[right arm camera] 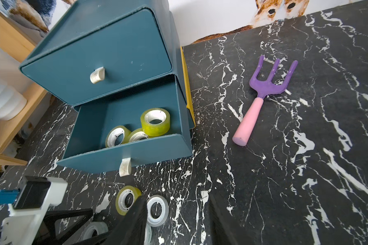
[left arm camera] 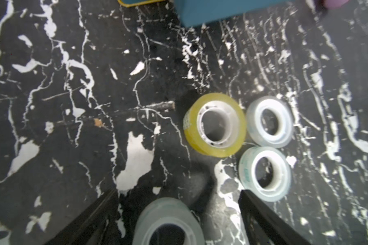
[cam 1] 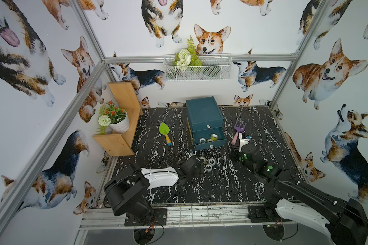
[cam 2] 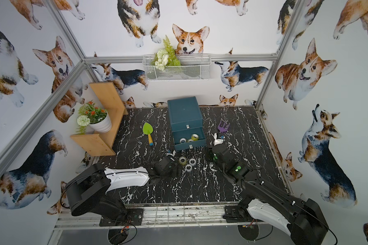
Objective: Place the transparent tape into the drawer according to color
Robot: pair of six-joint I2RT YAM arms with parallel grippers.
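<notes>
The lower drawer [right arm camera: 90, 157] of the teal cabinet stands out, with three yellow tape rolls inside, one of them the upper roll [right arm camera: 155, 122]. On the marble table before it lie a yellow tape roll [left arm camera: 215, 125] and two clear whitish rolls, the upper clear roll [left arm camera: 269, 121] and the lower clear roll [left arm camera: 265, 173]. Another clear tape roll [left arm camera: 167, 220] lies low in the left wrist view, between the spread fingers of my left gripper, with gaps visible on both sides. My right gripper is open and empty, right of the loose rolls.
A purple fork with pink handle [right arm camera: 247, 122] lies right of the cabinet, near my right arm. A green trowel [cam 1: 165, 132] lies to its left. The wooden shelf [cam 1: 130, 122] with a potted plant stands at far left. The table's front right is clear.
</notes>
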